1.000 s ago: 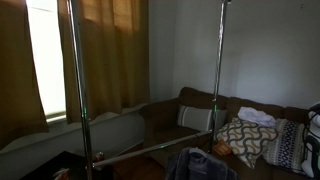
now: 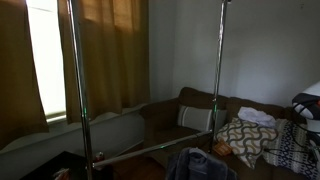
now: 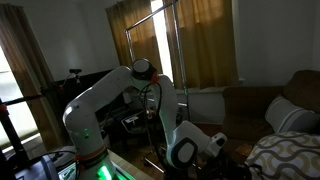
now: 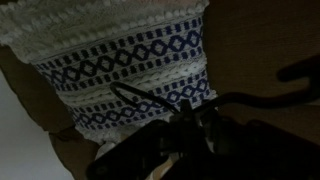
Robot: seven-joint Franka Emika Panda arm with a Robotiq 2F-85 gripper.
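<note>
In the wrist view my gripper is a dark shape at the lower middle, shut on a thin black curved piece (image 4: 250, 99) that looks like a clothes hanger. Its hook-like loop (image 4: 125, 87) reaches to the left, over a blue-and-white patterned cushion (image 4: 140, 60). The dimness hides exactly where the fingers meet it. My white arm (image 3: 186, 147) bends down toward the sofa in exterior view 2, where the gripper itself is lost in shadow. Part of the arm (image 2: 313, 90) also shows at the right edge of exterior view 1.
A chrome rack has upright poles (image 2: 217, 75) and a low crossbar. Dark clothing (image 2: 198, 165) lies in front of it. The brown sofa (image 2: 160, 115) holds patterned cushions (image 2: 244, 138) and a folded white cloth (image 2: 256, 117). Curtains (image 2: 110, 55) cover the window wall.
At the right edge of exterior view 1, the arm and a dark thin shape have come higher and further into view. The rack, sofa and cushions have stayed put.
</note>
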